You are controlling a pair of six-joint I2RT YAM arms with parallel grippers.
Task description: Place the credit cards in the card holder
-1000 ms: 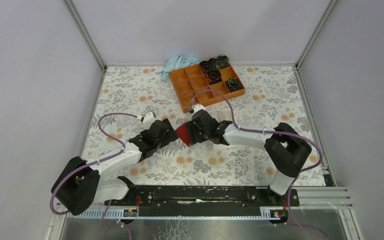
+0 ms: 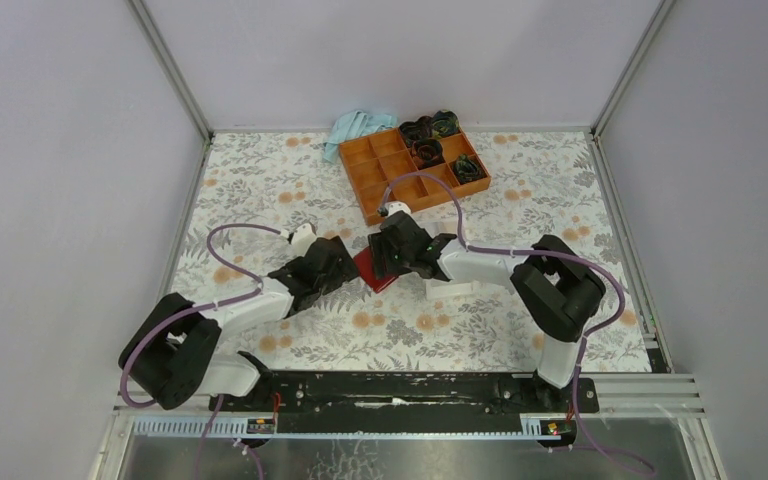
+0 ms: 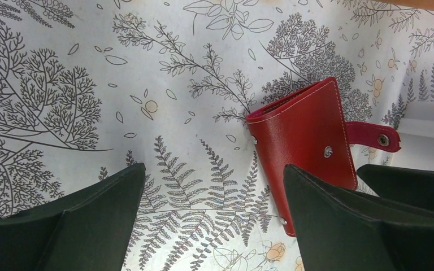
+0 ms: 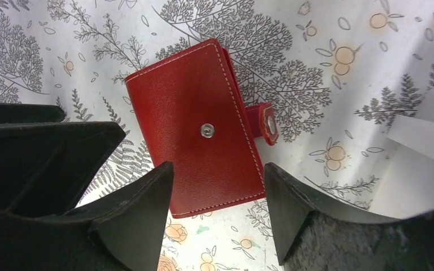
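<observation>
The red leather card holder (image 4: 203, 141) lies on the patterned table between my two grippers, its snap strap (image 4: 264, 123) sticking out loose on the right side. In the left wrist view the holder (image 3: 311, 141) stands a little apart at its folded edges. My left gripper is open to the left of it, nothing between the fingers. Over the holder's near part hovers my right gripper, its fingers apart and near either side of that end; contact cannot be made out. No separate credit cards show in any view.
A wooden compartment tray (image 2: 365, 200) with dark coiled items stands at the back, beside a light blue cloth (image 2: 355, 128). A white object (image 2: 450, 290) lies right of the holder, partly under the right arm. The table's front is clear.
Both arms have shifted slightly: the right gripper has come a little left over the holder, and the left gripper slightly right toward it. The holder appears to have stayed in place.
</observation>
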